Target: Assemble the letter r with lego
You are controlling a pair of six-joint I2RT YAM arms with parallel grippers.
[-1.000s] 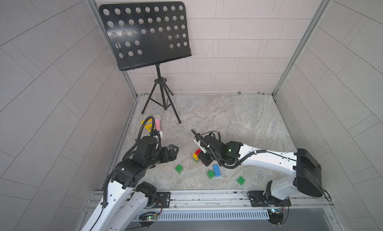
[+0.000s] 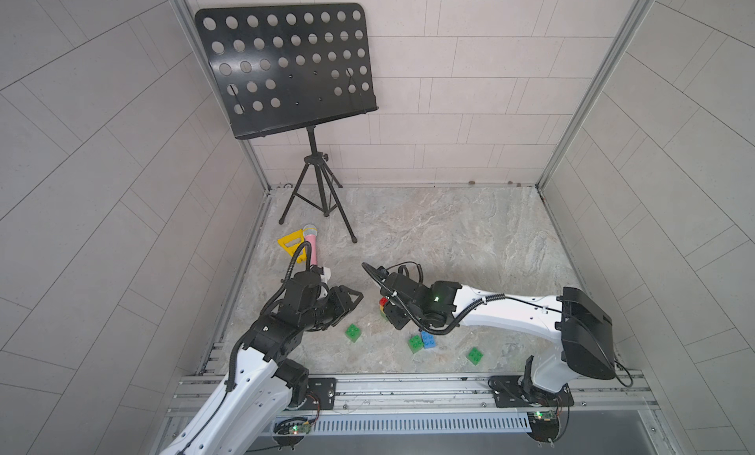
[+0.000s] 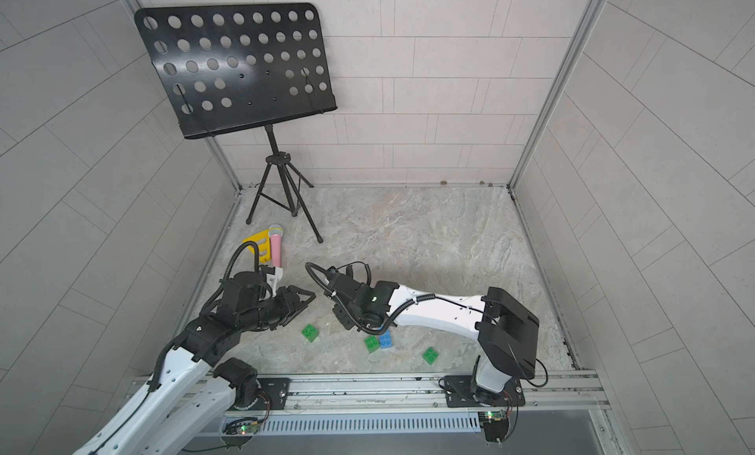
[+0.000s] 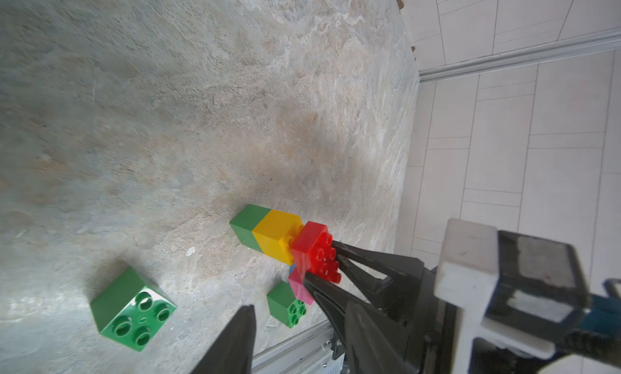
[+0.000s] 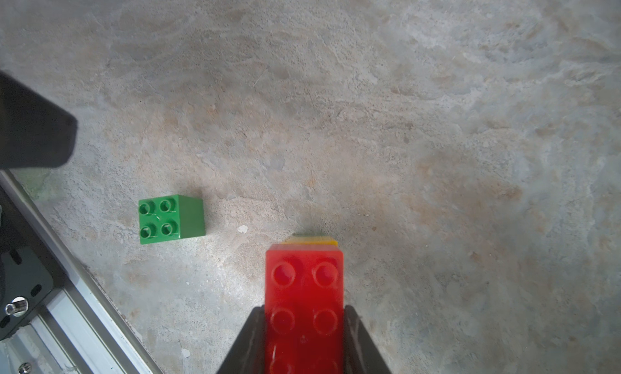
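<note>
In the left wrist view, a red brick point(image 4: 310, 244) is joined to a yellow brick point(image 4: 278, 234), with a green brick point(image 4: 249, 224) at the far end. My right gripper is shut on the red brick, whose studs face its camera; a strip of the yellow brick point(image 5: 310, 240) shows beyond it. Apart from this assembly, to its left, my left gripper point(image 2: 355, 304) stands partly open with nothing between its fingers. One of its dark fingers point(image 5: 35, 128) enters the right wrist view at the left edge.
Loose green bricks point(image 2: 353, 333) lie near the front, with a blue brick point(image 2: 428, 340) beside the middle one. A yellow object point(image 2: 291, 241), pink microphone point(image 2: 310, 246) and music stand point(image 2: 318, 175) stand back left. The floor behind the grippers is clear.
My right gripper has moved left with the brick assembly. My left gripper has shifted slightly right and turned, narrowing the distance between the two. The loose bricks have stayed put.
</note>
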